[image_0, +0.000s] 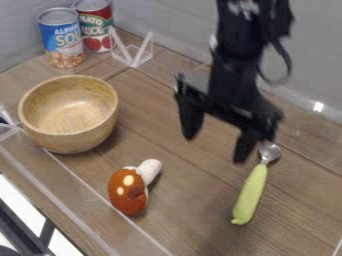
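My dark gripper (217, 130) hangs in the upper middle of the camera view, blurred, its fingers spread open with nothing seen between them. It is above the table, left of and above a green-handled utensil (250, 192) with a metal end. A toy mushroom (128, 190) with a red-orange spotted cap and white stem lies at the lower left of centre.
A wooden bowl (68, 118) stands at the left. Two cans, an Alphabet soup can (63, 40) and a tomato can (98, 22), stand at the back left. The middle of the wooden table (167, 225) is clear.
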